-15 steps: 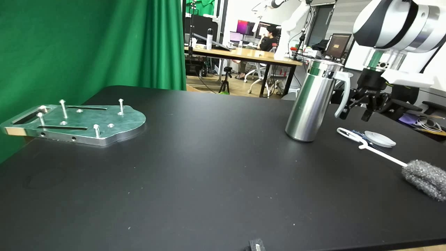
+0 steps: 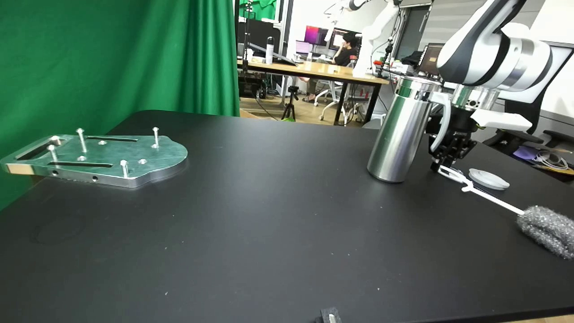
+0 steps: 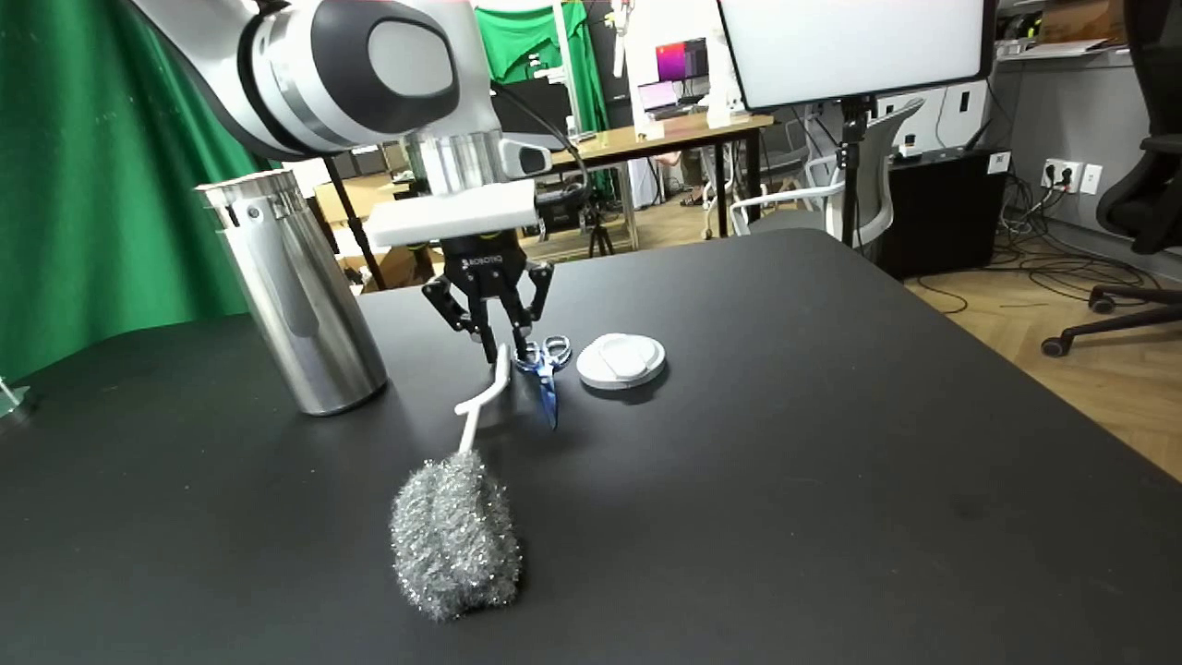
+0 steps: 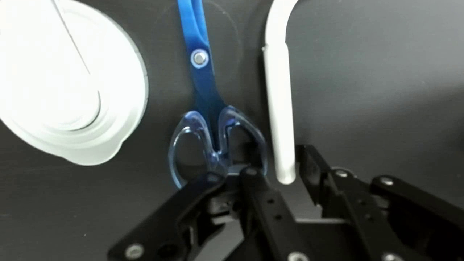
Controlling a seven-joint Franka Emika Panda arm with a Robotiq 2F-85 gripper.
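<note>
In the wrist view, the white handle end (image 4: 280,117) of a brush lies between the parted fingers of my gripper, with gaps showing beside it. The left finger covers part of the right loop of the blue scissors (image 4: 202,82); whether it goes into that loop I cannot tell. The brush's silver tinsel head (image 3: 456,538) points toward the second exterior camera. Low over the table, my gripper (image 3: 505,350) points down at the handle end. A white round lid (image 3: 621,360) lies beside the scissors.
A steel jug (image 2: 401,129) with a white handle stands close beside the gripper. A green plate with upright pegs (image 2: 115,156) sits at the far left. Table (image 2: 258,215) is clear between the jug and the green plate, and also right of the lid in exterior view 2.
My gripper has come down and toward the jug, to the brush's handle end, and its fingers stand closer together. Brush, jug and lid look unmoved.
</note>
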